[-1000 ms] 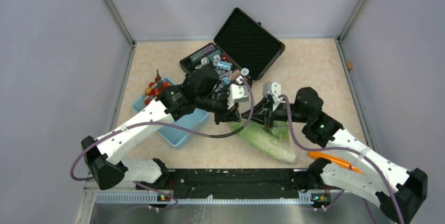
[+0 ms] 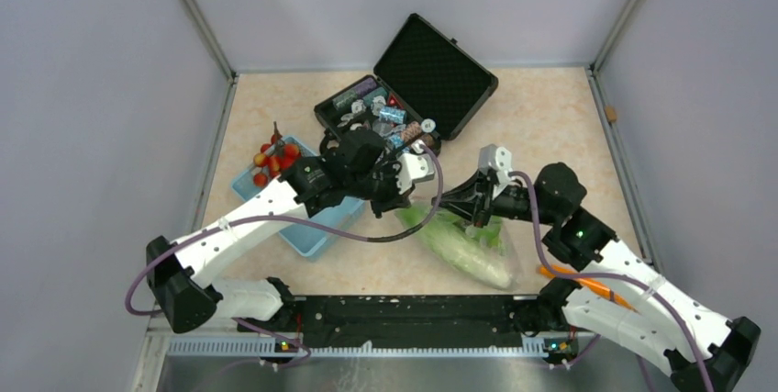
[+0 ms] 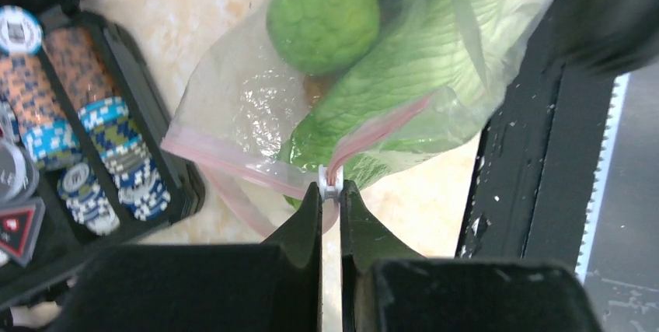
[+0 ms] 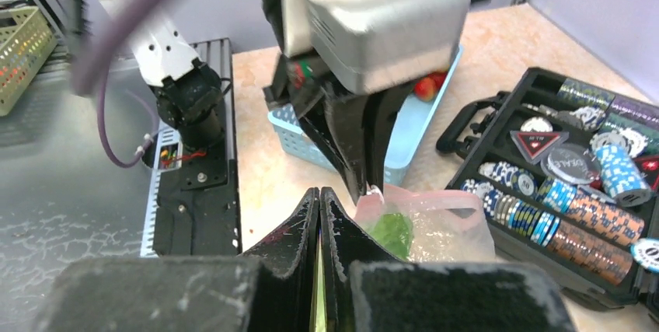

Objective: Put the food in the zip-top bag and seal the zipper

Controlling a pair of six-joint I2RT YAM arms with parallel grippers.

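The clear zip top bag (image 3: pixel 233 106) lies on the table with its pink-edged mouth gaping on one side of a small white slider (image 3: pixel 329 179). Inside are a long pale-green leafy vegetable (image 2: pixel 468 254) and round green produce (image 3: pixel 322 17). My left gripper is shut on the slider at the bag's mouth. Close by on the right, my right gripper is shut, and nothing shows between its fingers. From the right wrist view, the left fingertips pinch the pink bag edge (image 4: pixel 443 200) just beyond the right ones.
A blue basket (image 2: pixel 307 243) with tomatoes (image 2: pixel 275 161) stands left, partly under the left arm. Behind is an open black case (image 2: pixel 436 75) full of chips and small items. Orange sticks, perhaps carrots (image 2: pixel 587 284), lie under the right arm. The table's back right is clear.
My right gripper has shifted slightly right in the top view, away from the left one. The left arm and the bag look nearly still.
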